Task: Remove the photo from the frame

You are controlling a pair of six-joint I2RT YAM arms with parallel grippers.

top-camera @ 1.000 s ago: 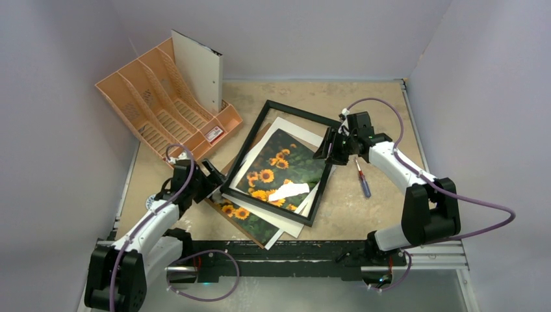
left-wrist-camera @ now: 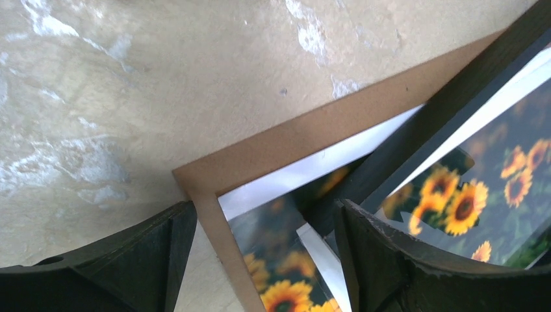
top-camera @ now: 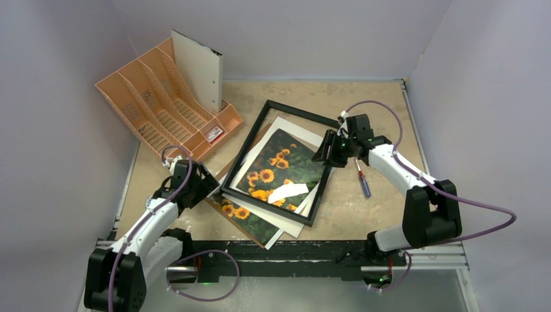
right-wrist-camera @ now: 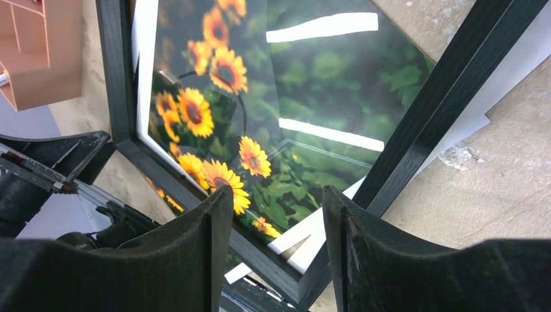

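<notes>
The black frame lies on loose sheets and backing; inside it shows the sunflower photo, with a white torn patch or glare on it. A second sunflower print sticks out toward the lower left, beside brown board and white sheets. My left gripper stands open over the frame's near-left corner region, with no object clearly held. My right gripper is open above the frame's right side, nothing between its fingers; the photo shows below it.
An orange slotted organiser with a white panel stands at the back left. A screwdriver lies right of the frame. Bare table shows at the back and right.
My left gripper has drawn slightly leftward from the frame's corner. My right gripper has shifted very slightly to the front and left. The frame and sheets look unchanged.
</notes>
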